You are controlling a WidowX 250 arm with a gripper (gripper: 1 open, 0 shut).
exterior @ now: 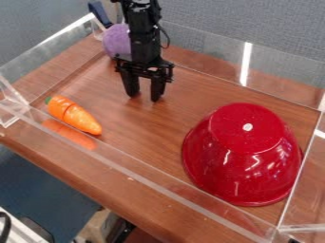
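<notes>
My black gripper (143,84) hangs over the back half of the wooden table, fingers pointing down and apart, open with nothing visible between them. A purple round object (117,38) sits behind it, partly hidden by the arm. An orange toy carrot (74,114) lies at the left front, and a large red upturned bowl (238,157) rests at the right.
Clear low walls (15,101) ring the wooden tabletop (152,142). The middle of the table between carrot and bowl is bare. A grey wall rises behind.
</notes>
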